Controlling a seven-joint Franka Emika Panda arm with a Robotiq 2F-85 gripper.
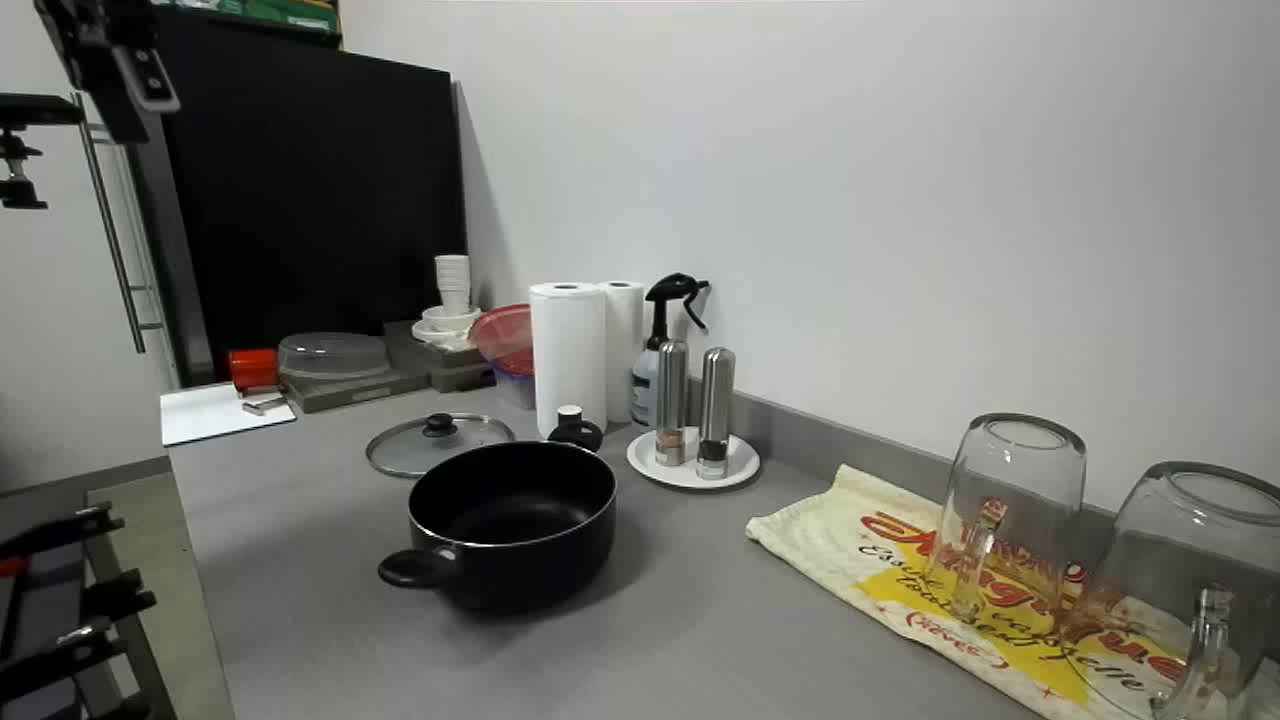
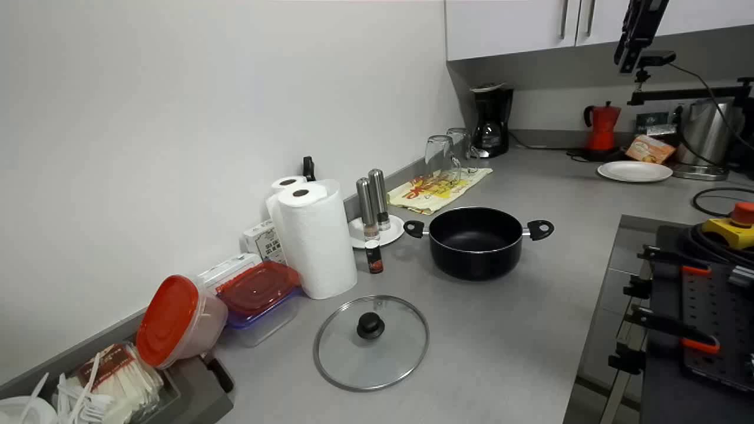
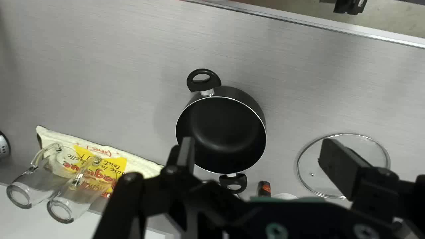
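In the wrist view my gripper is open, its two fingers wide apart with nothing between them. It hangs high above the counter. Below it an empty black pot (image 3: 223, 131) with two loop handles stands upright, uncovered. The pot (image 2: 475, 244) is at the middle of the counter in exterior view 2. Apart from it, a round glass lid (image 2: 371, 353) with a black knob lies flat on the counter; one of my fingers covers part of the lid (image 3: 314, 171) in the wrist view. Part of the arm shows at the top left of exterior view 1.
Two steel mills (image 1: 692, 408) stand on a white plate by the wall, near paper towel rolls (image 1: 566, 360) and a spray bottle (image 1: 648, 360). Glass mugs (image 1: 1014, 504) rest upside down on a printed cloth (image 1: 864, 540). Bare counter (image 1: 324, 576) lies in front of the pot.
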